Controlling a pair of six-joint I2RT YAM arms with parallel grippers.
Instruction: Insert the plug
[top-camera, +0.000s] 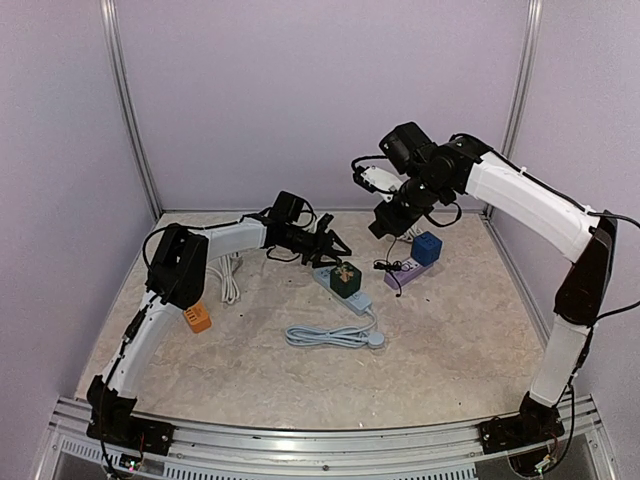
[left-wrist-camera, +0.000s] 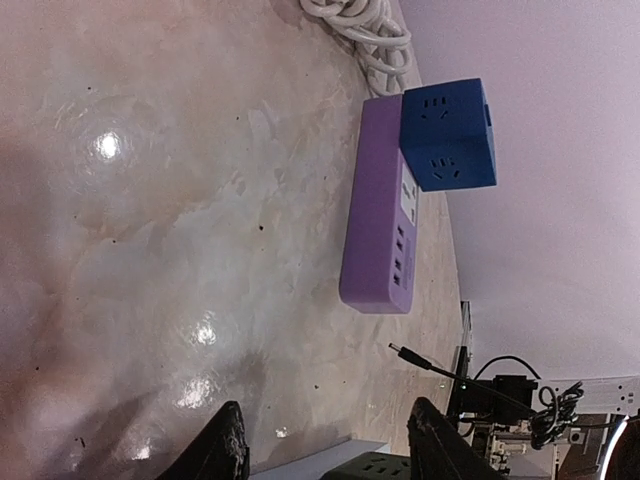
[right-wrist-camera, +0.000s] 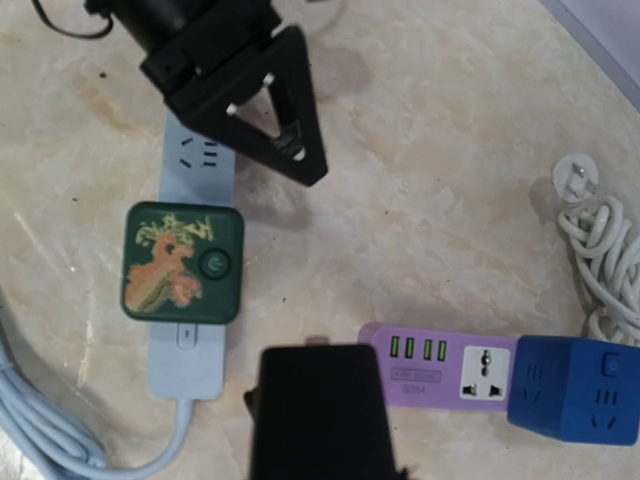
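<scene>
A thin black cable (top-camera: 391, 268) with a small bundle hangs from my right gripper (top-camera: 383, 226), which is shut on it above the purple power strip (top-camera: 404, 272). In the left wrist view a slim plug end (left-wrist-camera: 403, 353) of this cable points free, apart from any socket. My left gripper stands open with nothing gripped, over the far end of the pale blue power strip (right-wrist-camera: 194, 180). A dark green cube (right-wrist-camera: 183, 262) with a dragon picture and a power button sits on that strip, just beyond the left fingers. The right fingertips' grip is hidden in its own wrist view.
A blue cube (right-wrist-camera: 575, 388) sits on the purple strip's far end. Coiled pale blue cord (top-camera: 328, 337) lies in front, white cords (top-camera: 228, 278) at left and back right. The orange strip (top-camera: 197, 317) is partly behind the left arm. The front table is otherwise clear.
</scene>
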